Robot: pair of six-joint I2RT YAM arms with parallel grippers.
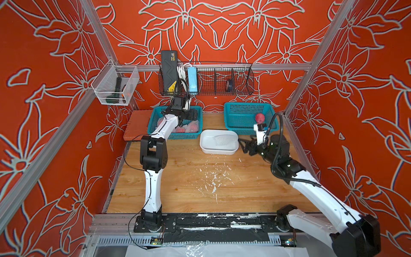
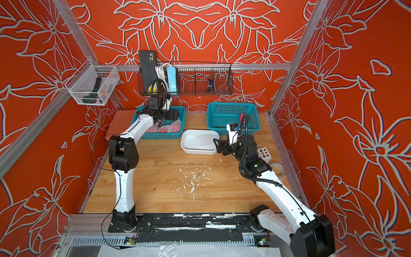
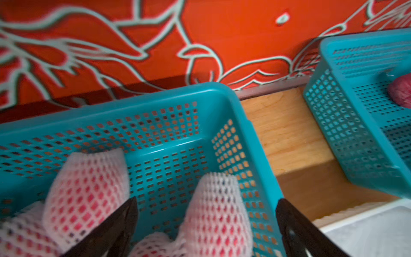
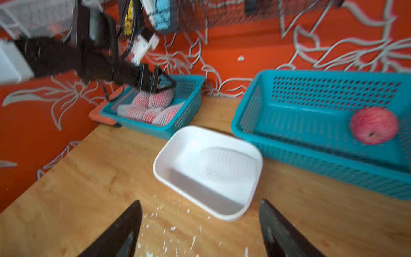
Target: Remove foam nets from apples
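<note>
In the left blue basket (image 3: pixel 162 171) lie several apples in foam nets (image 3: pixel 216 214). My left gripper is open above that basket, with a netted apple near its right side between the fingertips, not visibly gripped. The white tray (image 4: pixel 179 188) stands between the baskets with a loose foam net (image 4: pixel 227 165) in it. The right blue basket (image 4: pixel 299 150) holds a bare red apple (image 4: pixel 372 124). My right gripper stands open, empty, in front of that basket, beside the white tray.
A wire rack (image 1: pixel 218 81) and a clear bin (image 1: pixel 115 85) hang above the table. A dotted block (image 2: pixel 263 154) and a tape roll (image 2: pixel 278 170) lie at the right edge. The front middle table is clear except white scraps.
</note>
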